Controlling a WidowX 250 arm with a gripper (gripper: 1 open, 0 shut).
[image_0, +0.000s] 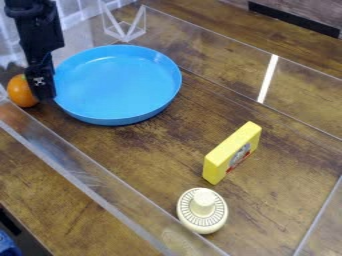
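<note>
My black gripper reaches down at the upper left, with its fingertips low beside an orange round object, at the left rim of a large blue plate. The fingertips partly cover the orange object; whether they are open or closed on it is unclear.
A yellow box stands on the wooden table at the right, with a white round knobbed object at the front. A clear strip runs diagonally along the left. The table between plate and box is free.
</note>
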